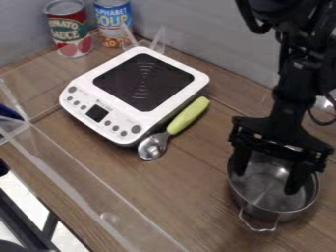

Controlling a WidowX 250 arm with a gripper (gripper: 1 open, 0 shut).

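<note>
The black gripper (273, 162) hangs over a steel pot (269, 203) at the right, its fingers reaching down into the pot. Whether they are open or shut on the rim or anything else is hard to tell. The pot stands on the wooden counter, its wire handle toward the front.
A white induction cooker (118, 108) sits at centre left, with a green-handled spoon (188, 116) beside it. A tomato sauce can (70, 32) and an alphabet soup can (113, 22) stand at the back left. The front middle of the counter is clear.
</note>
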